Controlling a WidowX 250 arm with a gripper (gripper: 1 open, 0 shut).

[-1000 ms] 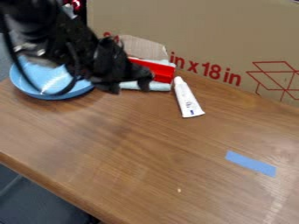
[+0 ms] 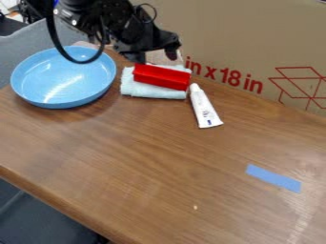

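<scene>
At the top of the view my black gripper [image 2: 152, 50] hangs open above a red block [image 2: 162, 76], which rests on a folded white cloth [image 2: 149, 91]. A white tube [image 2: 204, 106] lies on the table just right of them. A blue bowl [image 2: 64, 94] sits to the left. Whether anything touches the fingertips is hard to tell at this size.
A cardboard box [image 2: 268, 57] stands along the back. The wooden table [image 2: 166, 172] is clear in front, apart from a strip of blue tape [image 2: 273, 177] at the right.
My arm has moved up and back, away from the front of the bowl, uncovering the bowl and more of the red block.
</scene>
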